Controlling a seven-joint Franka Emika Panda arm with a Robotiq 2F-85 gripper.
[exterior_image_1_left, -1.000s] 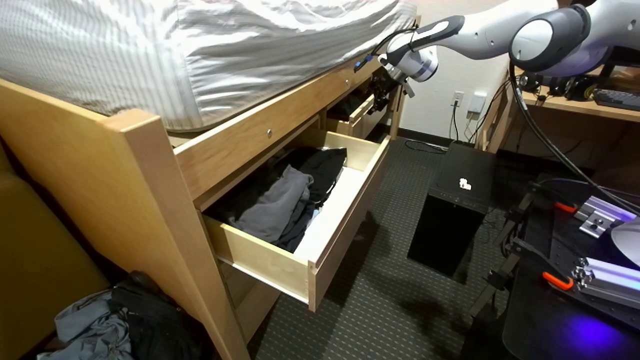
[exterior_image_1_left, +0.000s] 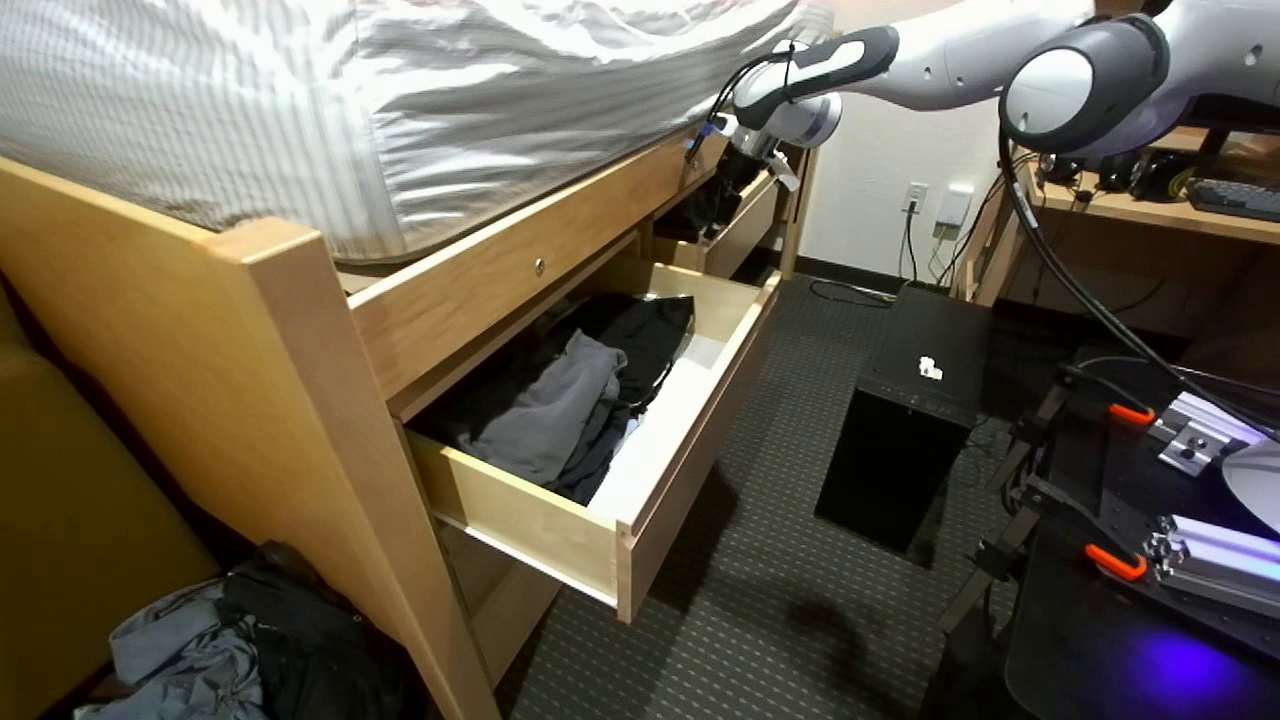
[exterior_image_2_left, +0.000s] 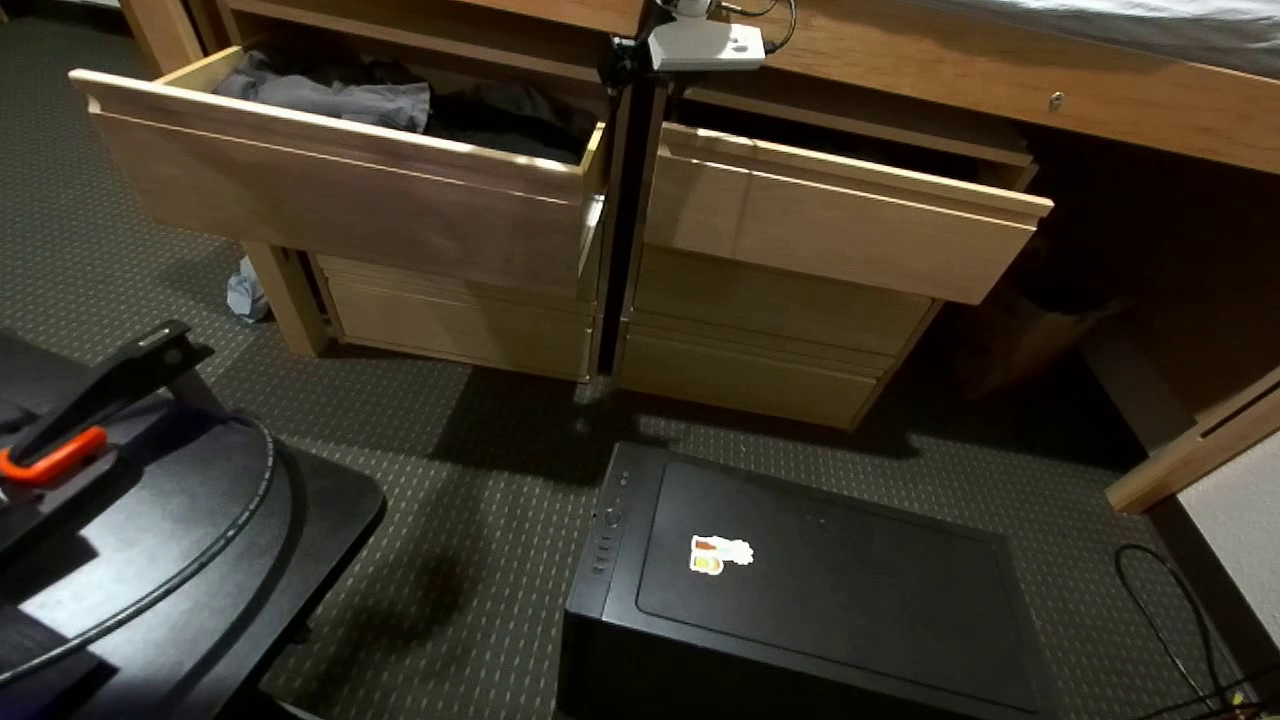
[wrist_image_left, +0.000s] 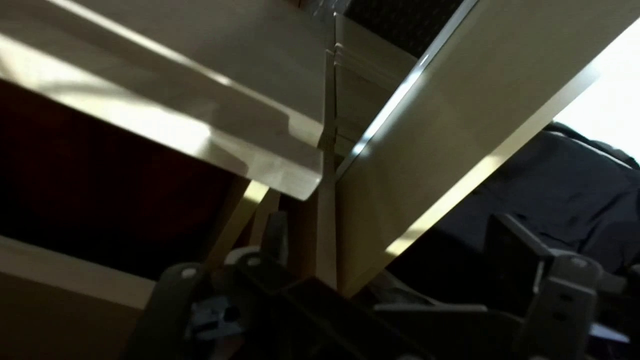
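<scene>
My gripper (exterior_image_1_left: 720, 204) is at the far drawer (exterior_image_1_left: 744, 226), close to the post between the two drawer stacks. In the wrist view the gripper is open, its dark fingers (wrist_image_left: 274, 237) spread wide with nothing held between them. The far drawer (exterior_image_2_left: 840, 216) is pulled partway out, and its inside is dark. The near drawer (exterior_image_1_left: 696, 462) stands further out and holds grey clothing (exterior_image_1_left: 546, 408) and black clothing (exterior_image_1_left: 654, 330). Exterior view 2 shows only part of the gripper, with a white block (exterior_image_2_left: 705, 48) in front of the bed rail.
A black computer case (exterior_image_1_left: 918, 360) stands on the carpet facing the drawers. The bed rail (exterior_image_1_left: 540, 264) and mattress (exterior_image_1_left: 504, 108) are above them. More clothes (exterior_image_1_left: 228, 636) lie by the bed's near post. Between drawers and case, the carpet (exterior_image_1_left: 756, 528) is clear.
The arm and gripper have shifted left in exterior view 1, from over the far drawer's front toward the bed rail. Both drawers look unmoved.
</scene>
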